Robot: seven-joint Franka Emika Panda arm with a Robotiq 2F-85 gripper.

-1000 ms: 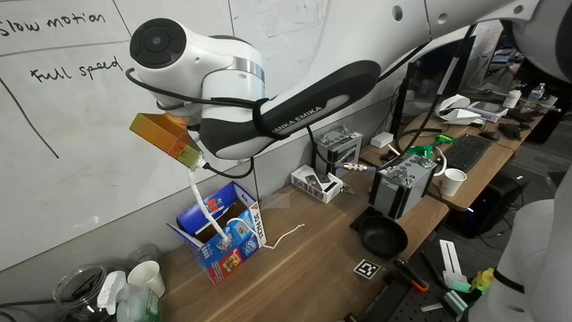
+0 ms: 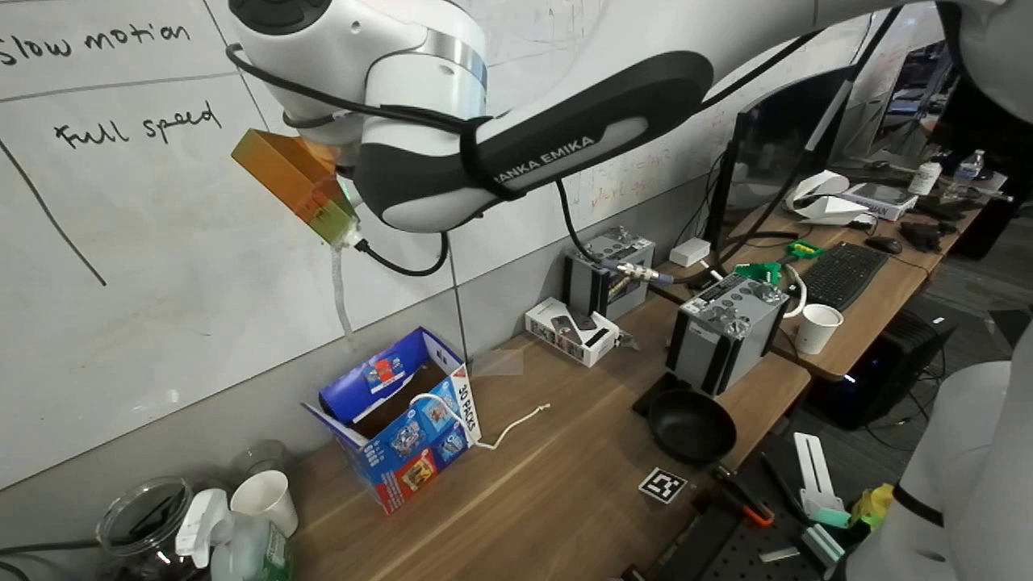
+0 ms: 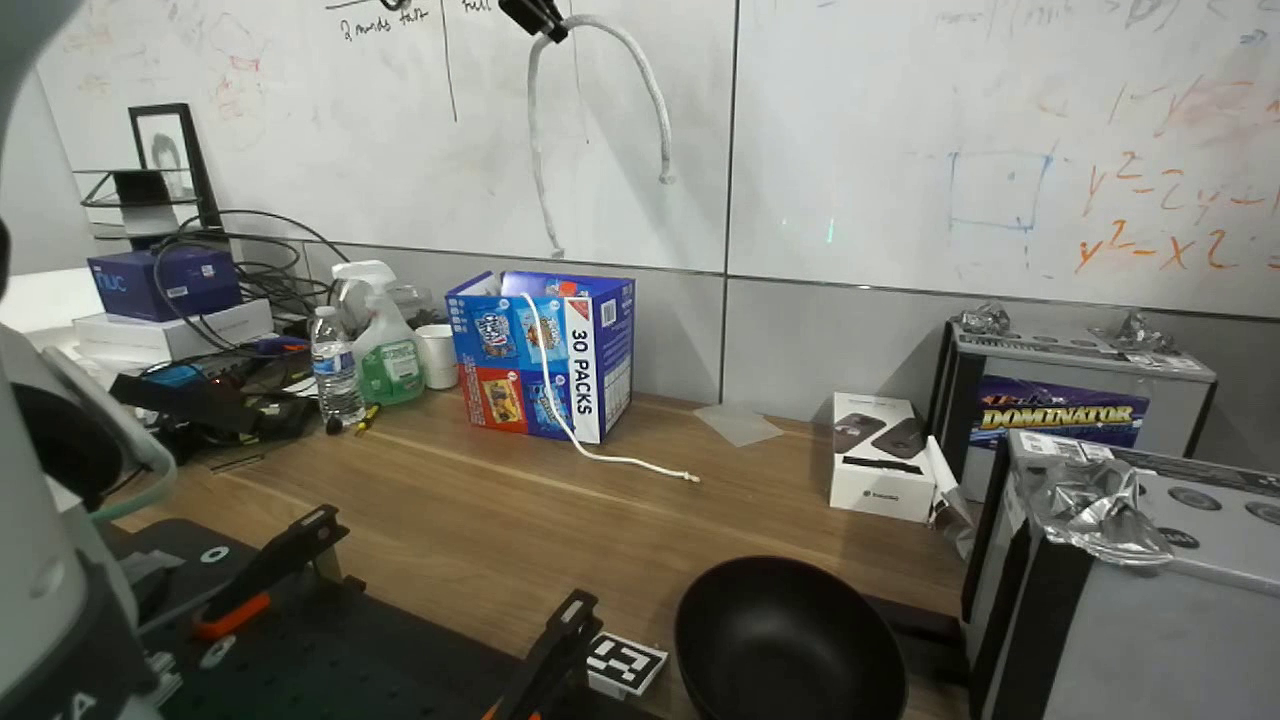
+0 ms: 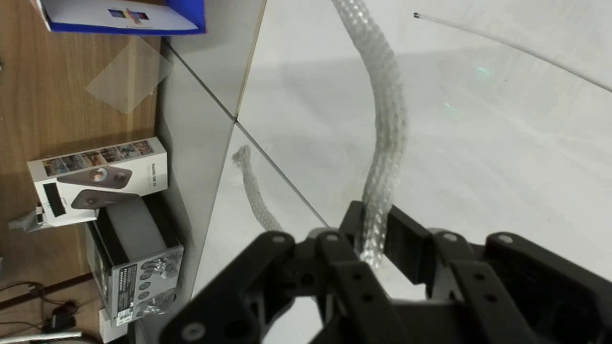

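A thick white braided rope (image 3: 654,102) hangs folded over my gripper (image 3: 554,34), high in front of the whiteboard. In the wrist view the gripper is shut on this rope (image 4: 390,109), one part passing between the fingers and another end (image 4: 244,157) dangling to the left. Exterior view 1 shows only one strand of the rope (image 2: 339,290); the arm hides the fingers there. Below stands an open blue snack box (image 3: 516,360) on the wooden table (image 3: 504,516). A thinner white cord (image 3: 546,372) droops over the box's rim onto the table, apart from my gripper.
A spray bottle (image 3: 386,348), a water bottle (image 3: 336,372) and a paper cup (image 3: 437,355) stand left of the box. On the right are a white phone box (image 3: 882,456), grey battery units (image 3: 1116,564) and a black pan (image 3: 786,648). The table's middle is mostly clear.
The arm has risen, lifting the rope with it. The rope's lower end, in front of the snack box in exterior view 1 about a second ago, now hangs above it against the whiteboard.
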